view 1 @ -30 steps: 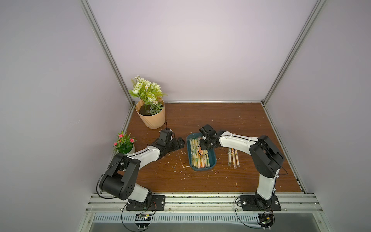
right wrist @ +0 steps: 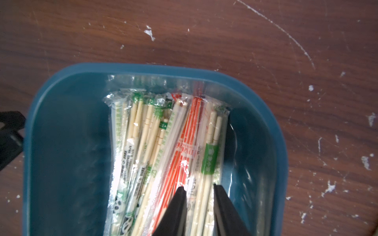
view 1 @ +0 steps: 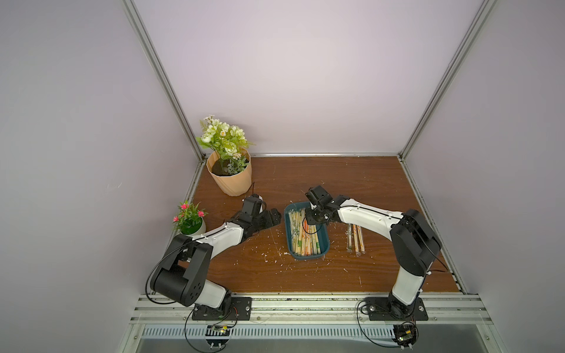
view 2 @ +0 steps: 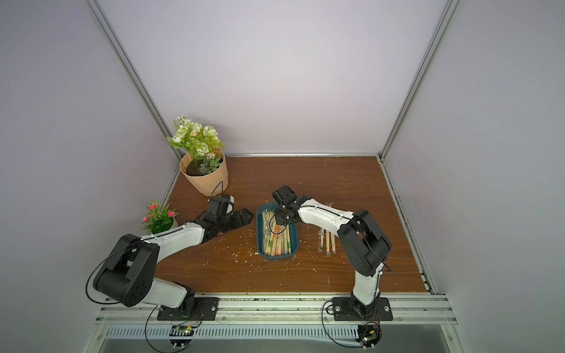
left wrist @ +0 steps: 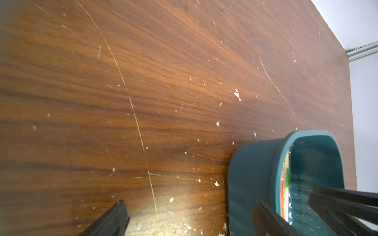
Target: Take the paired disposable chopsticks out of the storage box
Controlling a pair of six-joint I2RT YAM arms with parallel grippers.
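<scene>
The blue storage box (right wrist: 51, 157) holds wrapped paired chopsticks, several with green print and some red (right wrist: 185, 157). My right gripper is over the box's contents, its fingertips a little apart above the chopsticks at the red and green-banded packs; whether they touch any cannot be told. My left gripper (view 1: 274, 217) stands open just left of the box, with nothing between its fingers. A few wrapped chopsticks (view 1: 356, 241) lie on the table right of the box, partly under the right arm.
A large potted flower (view 1: 229, 182) stands at the back left, a small potted plant (view 1: 191, 220) at the left edge behind the left arm. The back right of the wooden table (view 1: 353, 173) is clear; white scraps are scattered near the box.
My right arm's elbow has shifted right and toward the front, and its gripper slightly right over the box. The left arm and the box look unchanged.
</scene>
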